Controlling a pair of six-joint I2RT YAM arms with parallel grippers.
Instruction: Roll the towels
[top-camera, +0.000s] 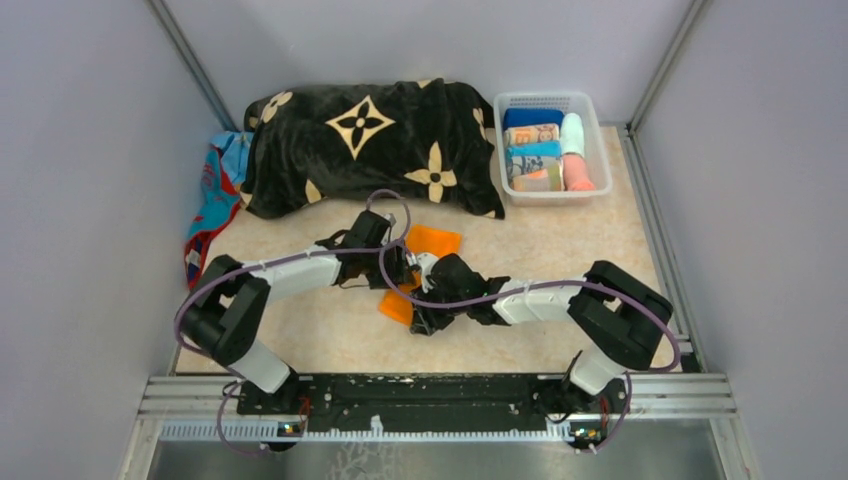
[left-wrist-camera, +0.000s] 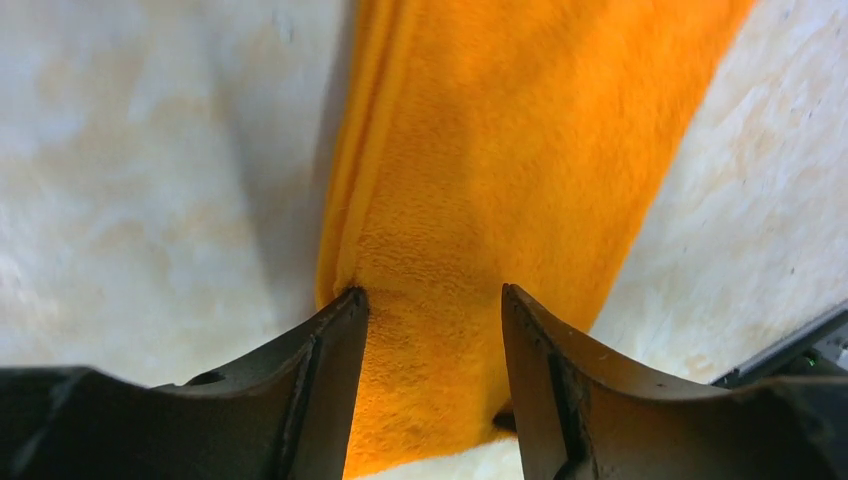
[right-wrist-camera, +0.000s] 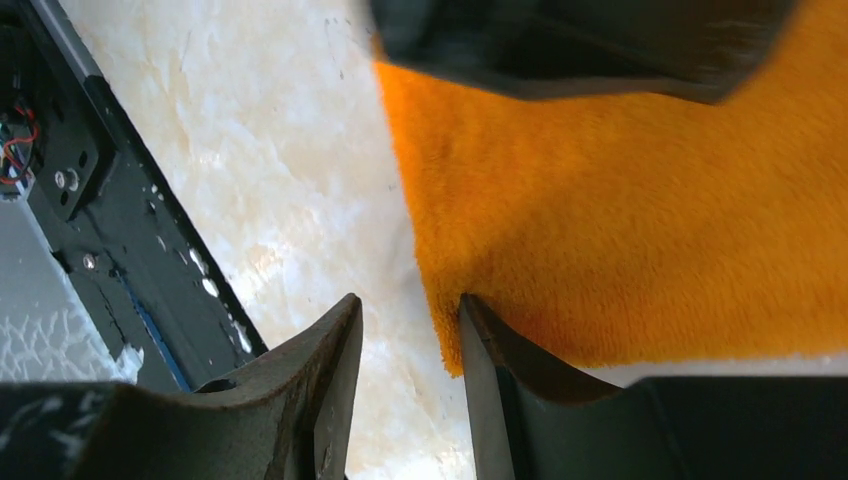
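Note:
An orange towel (top-camera: 432, 238) lies on the pale table, partly hidden under both grippers in the top view. My left gripper (top-camera: 402, 275) is over its left side; in the left wrist view its part-open fingertips (left-wrist-camera: 350, 305) are on the towel at a folded long edge. My right gripper (top-camera: 424, 316) is at the near right part. In the right wrist view it is part open, one fingertip (right-wrist-camera: 470, 315) against the towel's corner, the other over bare table.
A white basket (top-camera: 552, 196) of rolled towels stands at the back right. A black patterned blanket (top-camera: 380, 140) fills the back left, with a red-blue cloth (top-camera: 213, 210) beside it. The right part of the table is otherwise clear.

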